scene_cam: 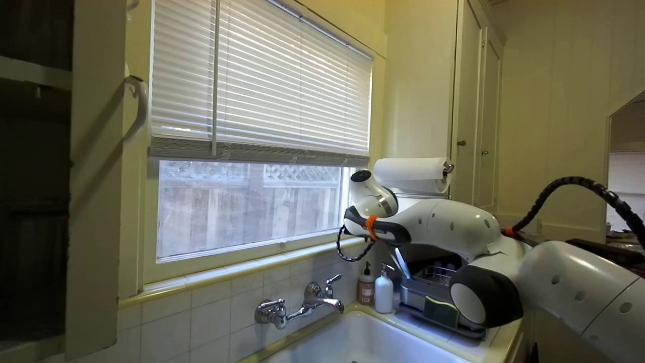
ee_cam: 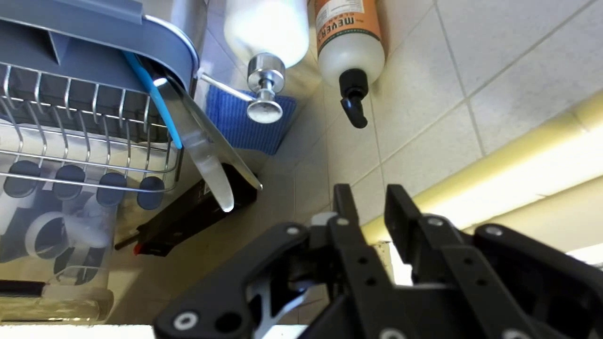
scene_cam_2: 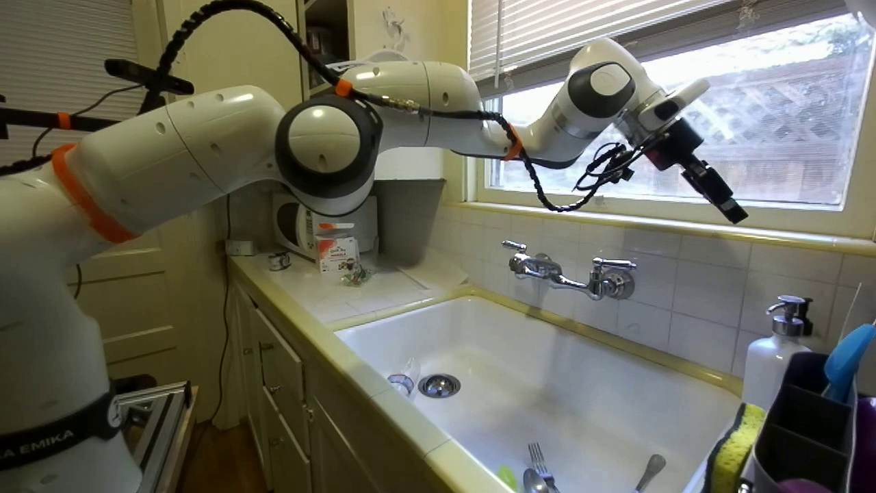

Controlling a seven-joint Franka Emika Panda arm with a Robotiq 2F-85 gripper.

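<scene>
In the wrist view my gripper is part open, its two black fingers apart with only tile showing between them. From the second exterior view, the gripper [scene_cam_2: 735, 215] hangs in front of the window, above the sill and clear of the counter. An orange-labelled soap bottle [ee_cam: 347, 34] and a white pump bottle [ee_cam: 265, 31] appear beyond the fingers, touching neither. To the left in the wrist view, a table knife [ee_cam: 203, 152] and a blue-handled utensil [ee_cam: 152, 99] stick out of a grey caddy [ee_cam: 113, 28].
The white sink [scene_cam_2: 509, 353] holds a fork [scene_cam_2: 539, 460] and other cutlery. A chrome faucet [scene_cam_2: 575, 279] juts from the tiled wall. Behind the arm hangs a paper towel roll [scene_cam: 411, 172]. A sponge [scene_cam: 441, 311] rests against the dish rack.
</scene>
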